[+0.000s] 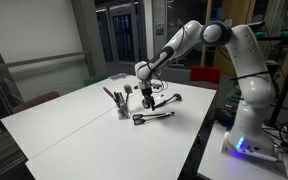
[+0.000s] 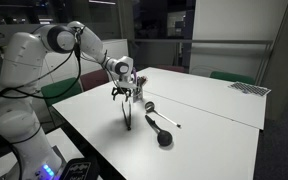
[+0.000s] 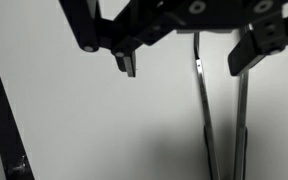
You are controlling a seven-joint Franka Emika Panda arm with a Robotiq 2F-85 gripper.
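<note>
My gripper [image 1: 149, 101] stands open, low over the white table, among dark kitchen utensils. In the wrist view, its fingers [image 3: 129, 62] are spread wide with nothing held. Two thin metal handles [image 3: 206, 110] run almost parallel below, towards the right finger; whether they belong to one tool I cannot tell. A long dark utensil [image 1: 152, 117] lies on the table in front of the gripper. From the other side, a narrow black utensil [image 2: 126, 115] lies close by the gripper, and a black ladle-like tool [image 2: 162, 130] farther right.
A holder with several upright utensils [image 1: 123, 108] stands beside the gripper. One more long-handled tool [image 2: 162, 113] lies on the table [image 1: 74, 130]. Wide stretches of the table are bare. Chairs [image 1: 41, 99] stand behind it.
</note>
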